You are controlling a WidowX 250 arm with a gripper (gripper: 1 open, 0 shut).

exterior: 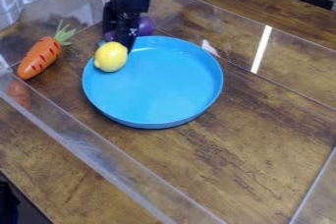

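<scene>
A black gripper [126, 29] reaches down from the top of the view at the back rim of a blue plate [160, 88], just behind a yellow, round object [110, 57] on the plate. A purple object [141, 26] is partly hidden behind the gripper. The fingers are dark and blurred together, so what lies between them is hard to see.
An orange toy carrot [39, 59] with a green top lies left of the plate. A small pale pink object [209, 47] sits by the plate's right rim. Clear walls edge the wooden surface, which is free at the lower right.
</scene>
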